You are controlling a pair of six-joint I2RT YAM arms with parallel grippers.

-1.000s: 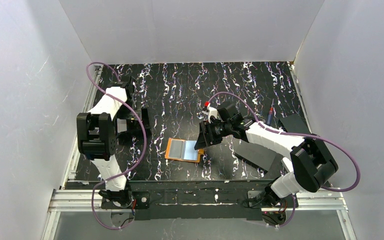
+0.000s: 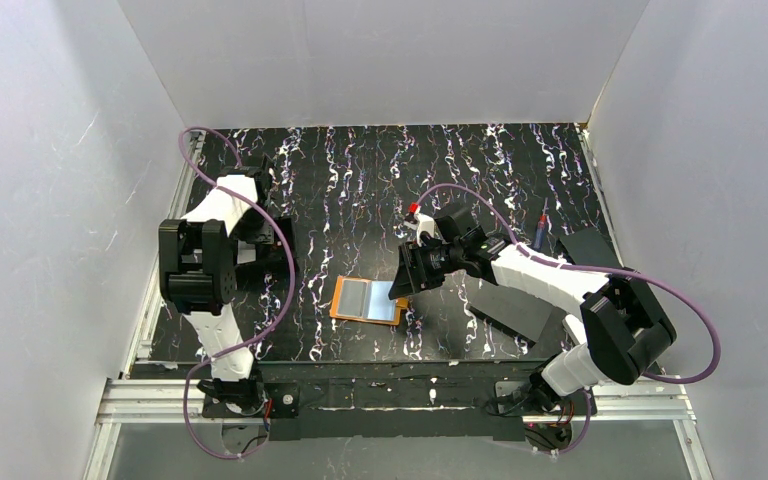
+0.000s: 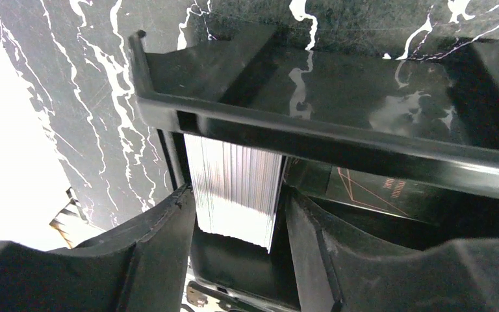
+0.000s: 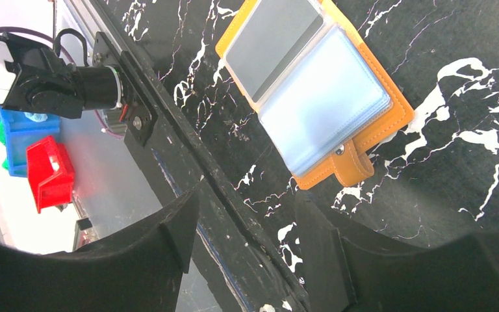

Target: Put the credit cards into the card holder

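Observation:
The card holder (image 2: 366, 300) lies spread out near the table's front middle, orange with clear sleeves; a grey panel and a pale blue stack of sleeves (image 4: 325, 101) show in the right wrist view. Its strap (image 4: 353, 168) sticks out at one edge. A stack of cards (image 3: 234, 188), white edges up, stands in a black rack (image 3: 377, 146) at the left. My left gripper is part open, one finger on each side of that stack; firm contact cannot be made out. Empty between its fingers, my right gripper is open near the holder's strap side.
Dark flat slabs (image 2: 520, 312) lie under and beside the right arm, with a blue and red pen (image 2: 541, 226) farther back. Bare table stretches behind the holder. Purple cables loop over both arms.
Over the last second the left arm has shifted slightly right and forward at the rack. The right arm and the card holder look unmoved.

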